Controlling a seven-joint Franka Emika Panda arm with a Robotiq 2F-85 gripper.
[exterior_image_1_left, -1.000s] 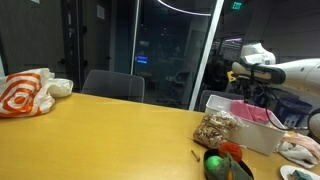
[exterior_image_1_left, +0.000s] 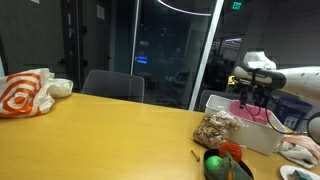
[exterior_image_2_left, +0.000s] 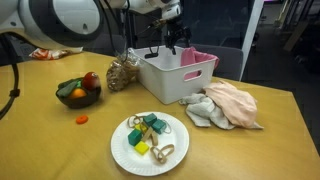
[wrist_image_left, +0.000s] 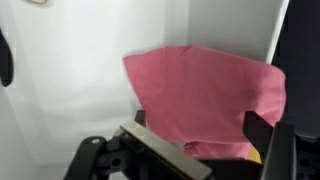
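Observation:
A pink cloth (wrist_image_left: 195, 85) lies crumpled inside the white box (exterior_image_2_left: 150, 80), filling the middle of the wrist view. Part of that cloth (exterior_image_2_left: 199, 57) shows at the box's right end in exterior view 2. My gripper points down over the cloth with its fingers open, one finger (wrist_image_left: 258, 129) toward each side. Nothing is seen held between them. From exterior view 1, the gripper (exterior_image_1_left: 250, 98) is at the height of the box's opening; whether it touches the cloth cannot be told.
Beside the box stand a crinkled brown bag (exterior_image_2_left: 119, 72) and a dark bowl of fruit (exterior_image_2_left: 79, 95). A white plate (exterior_image_2_left: 118, 148) with colored pieces lies in front. Pale pink and grey cloths (exterior_image_2_left: 232, 103) lie to its right. The long table's far part (exterior_image_1_left: 100, 125) is largely bare.
The arm has come down a little toward the box over the last second. The box, bag and bowl look unmoved.

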